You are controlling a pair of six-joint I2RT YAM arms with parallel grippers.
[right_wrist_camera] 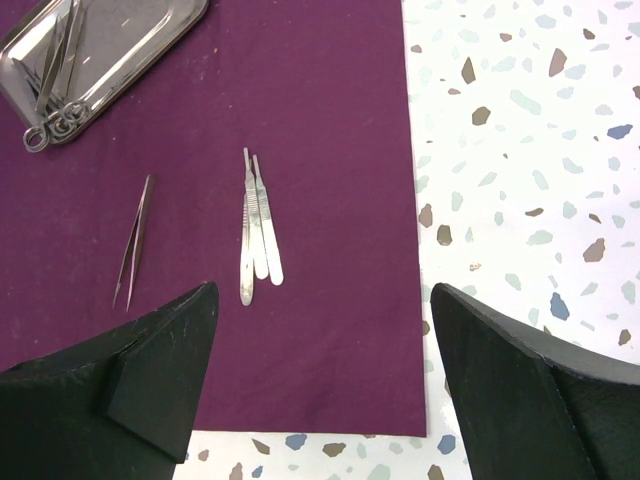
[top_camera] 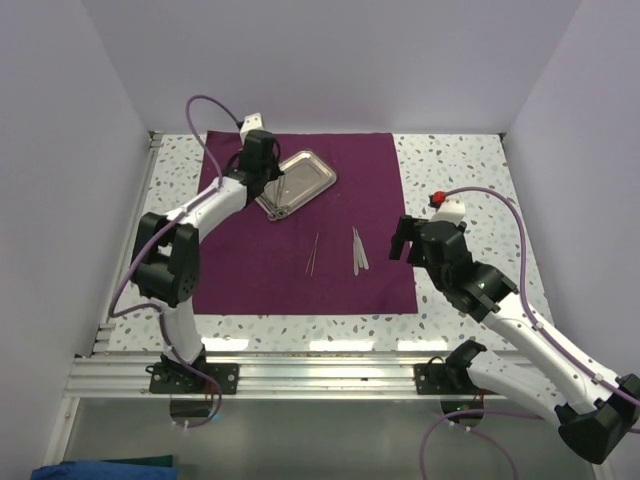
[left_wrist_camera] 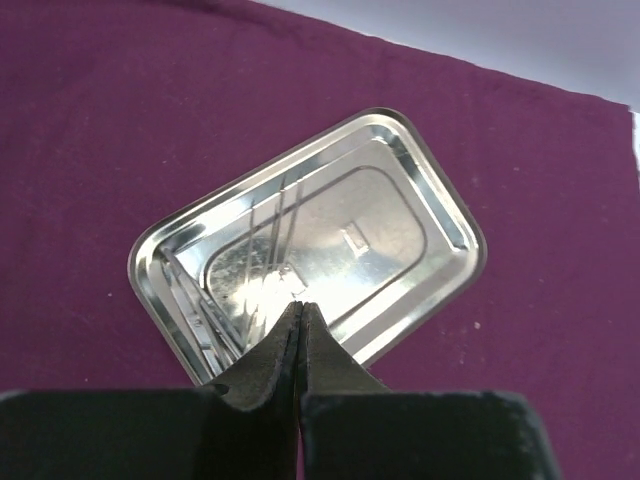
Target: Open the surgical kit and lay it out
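Observation:
A steel tray [left_wrist_camera: 440, 297] lies on the purple cloth, with scissors and other slim instruments [left_wrist_camera: 205, 318] grouped along one end. Their ring handles [right_wrist_camera: 68, 119] rest at the tray's near edge in the right wrist view. My left gripper is above the tray, its fingertips pressed together with nothing between them; the instruments lie below, outside the fingers. Off the tray, tweezers [right_wrist_camera: 134, 240] and several scalpel handles [right_wrist_camera: 255, 226] lie side by side on the cloth. My right gripper stands wide open over the cloth's right part, empty.
Bare purple cloth [top_camera: 250, 270] extends left of the tweezers and in front of the scalpel handles. Speckled white tabletop [top_camera: 480, 170] borders the cloth. A red knob [top_camera: 437, 198] shows beside the right arm. Grey walls enclose the back and sides.

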